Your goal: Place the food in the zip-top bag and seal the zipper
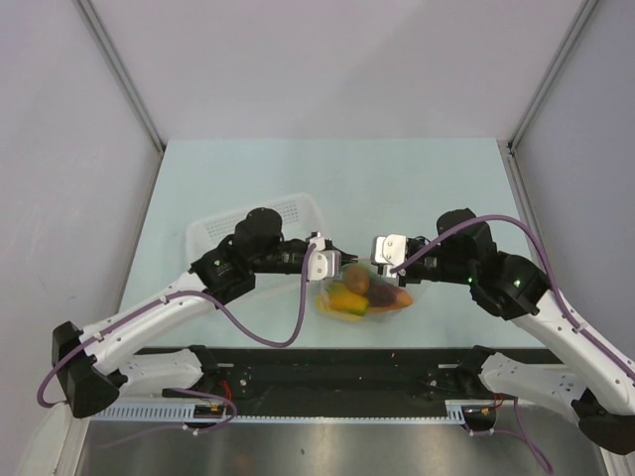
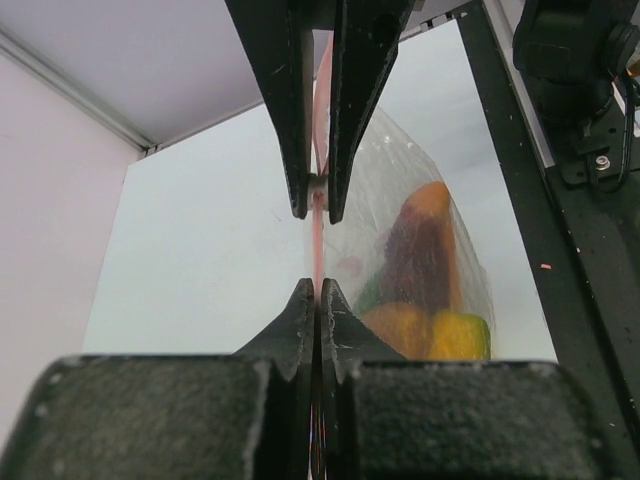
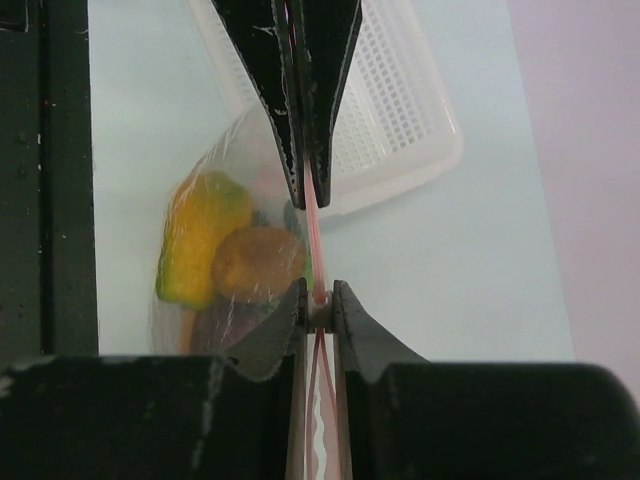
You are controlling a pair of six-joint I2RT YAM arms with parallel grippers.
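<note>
In the top view, the clear bag (image 1: 359, 296) with yellow, brown and orange food lies between the grippers; the food (image 2: 430, 250) (image 3: 258, 262) shows through it in both wrist views. My left gripper (image 1: 345, 258) and my right gripper (image 1: 377, 260) face each other over the bag's top. A pink zipper strip (image 2: 318, 245) (image 3: 313, 240) runs between them. The right gripper is shut on it. The left gripper is shut around the strip's line, its tips closed together.
A white perforated basket (image 1: 213, 223) sits behind the left arm. The table (image 1: 397, 169) is clear at the back. A dark edge runs along the front.
</note>
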